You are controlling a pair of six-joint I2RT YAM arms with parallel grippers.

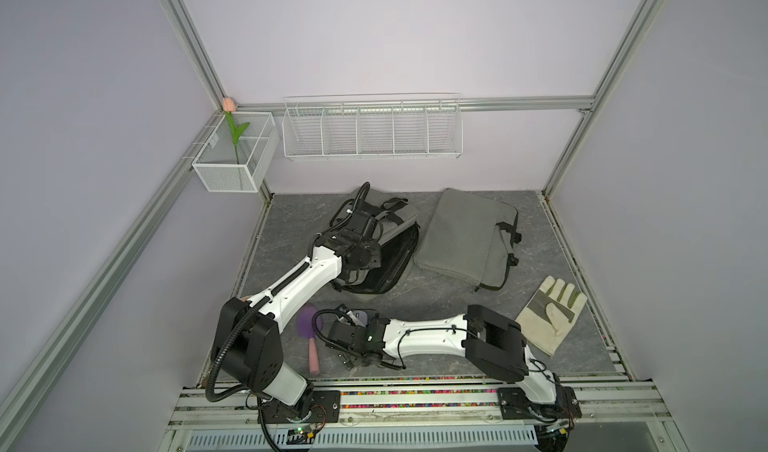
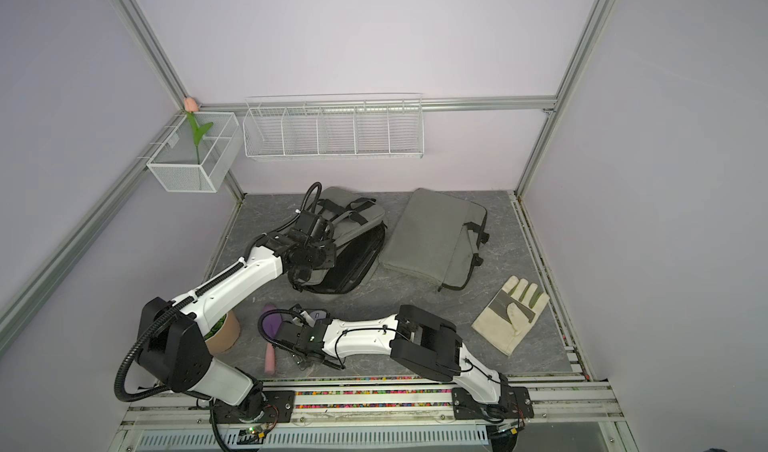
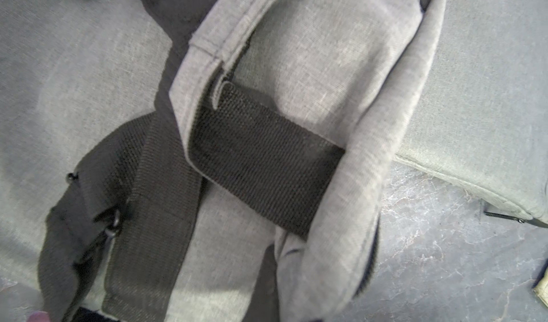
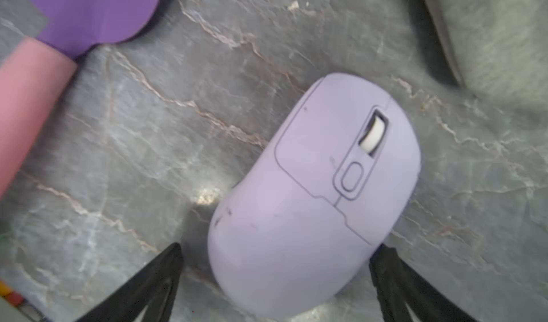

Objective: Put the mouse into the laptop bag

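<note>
In the right wrist view, a pale lilac mouse (image 4: pixel 319 202) lies on the grey table, scroll wheel pointing up and right. My right gripper is open, its fingers (image 4: pixel 157 282) on either side of the mouse's rear end. The grey laptop bag (image 1: pixel 397 261) gapes at the middle left, its black inside showing. At its left part is my left gripper (image 1: pixel 373 256), shut. Grey bag cloth and a black strap (image 3: pixel 262 162) fill the left wrist view; the left fingertips are hidden, so whether cloth is between them does not show.
A second grey bag (image 1: pixel 468 240) lies flat to the right. Left of the mouse lies a purple spatula with a pink handle (image 1: pixel 313 356). A work glove (image 1: pixel 552 316) rests at the right, and a potted plant (image 2: pixel 224 332) is partly behind the left arm.
</note>
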